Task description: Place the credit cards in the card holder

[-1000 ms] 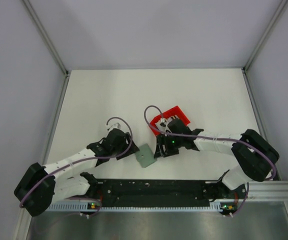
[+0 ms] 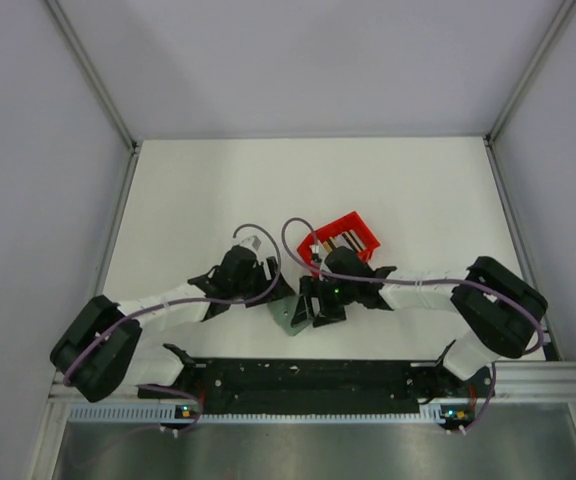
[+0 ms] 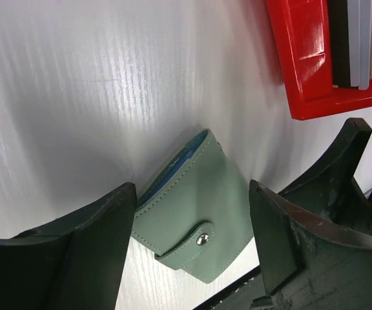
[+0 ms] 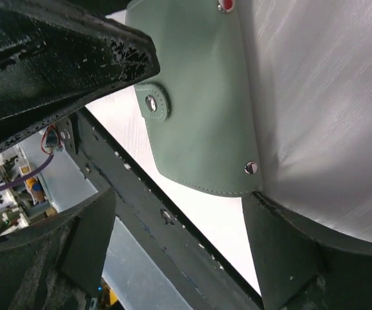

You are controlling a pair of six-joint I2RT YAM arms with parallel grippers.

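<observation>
The green card holder (image 2: pixel 284 312) lies on the table between both grippers. In the left wrist view the snap strap of the holder (image 3: pixel 196 226) shows, with something blue just inside its upper-left mouth. My left gripper stands open, one finger at each side of that mouth end. The right gripper is also open, its fingers near the holder's opposite end; one fingertip (image 4: pixel 254 205) overlaps a corner in view, and contact there is unclear. Several cards (image 2: pixel 343 241) stand in a red tray (image 2: pixel 318 223).
The red tray (image 3: pixel 299 77) sits close behind the right gripper. Both arms are close together over the holder, with a right-hand finger (image 3: pixel 341 158) beside the left gripper. Free white table (image 2: pixel 208 190) extends behind and to the left.
The left gripper moved right and away from the front edge to the holder's mouth end. The right gripper shifted left and toward the front edge, over the holder's end.
</observation>
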